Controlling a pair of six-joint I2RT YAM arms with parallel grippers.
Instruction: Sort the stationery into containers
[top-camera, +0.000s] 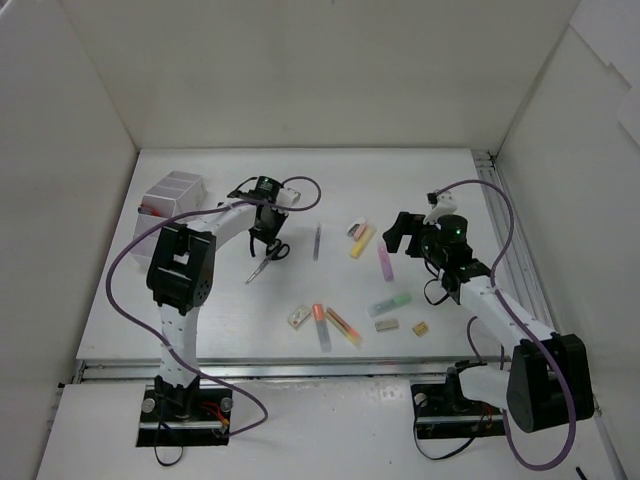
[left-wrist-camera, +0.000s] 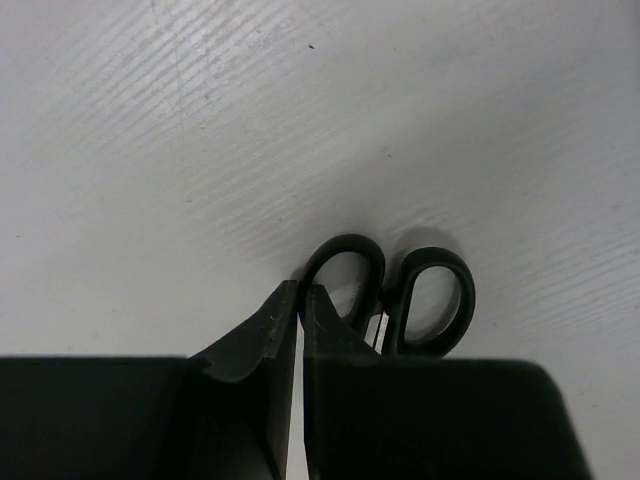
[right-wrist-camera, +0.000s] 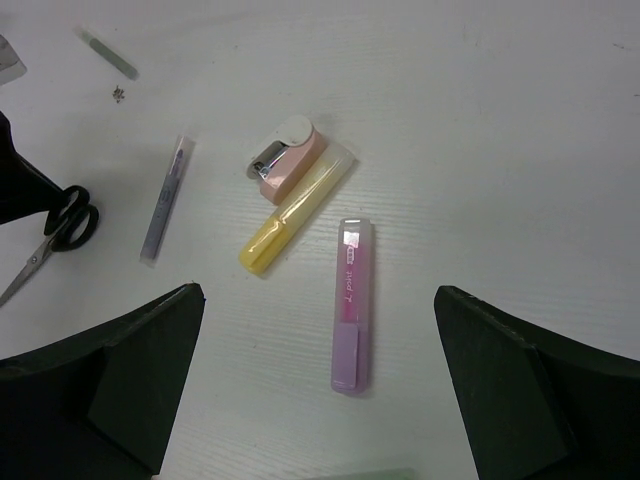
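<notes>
Black-handled scissors (top-camera: 282, 251) lie at the left-centre of the table, blades toward the front left. My left gripper is shut on the outer edge of one handle loop; the second loop (left-wrist-camera: 466, 305) stays clear of it, and the blades are mostly hidden in the left wrist view. My right gripper stands open above the table, nothing between its fingers. Beneath it shows a pink-purple lead case (right-wrist-camera: 351, 305). Left of that are a yellow case (right-wrist-camera: 294, 210), a pink sharpener (right-wrist-camera: 290, 165) and a grey pen-like case (right-wrist-camera: 166, 200).
White containers (top-camera: 172, 192) stand at the table's left rear, partly behind the left arm and its cable. Toward the front lie an orange-capped tube (top-camera: 321, 326), a green-ended tube (top-camera: 390, 304), a yellowish block (top-camera: 420, 328) and several other small items. The right rear of the table is bare.
</notes>
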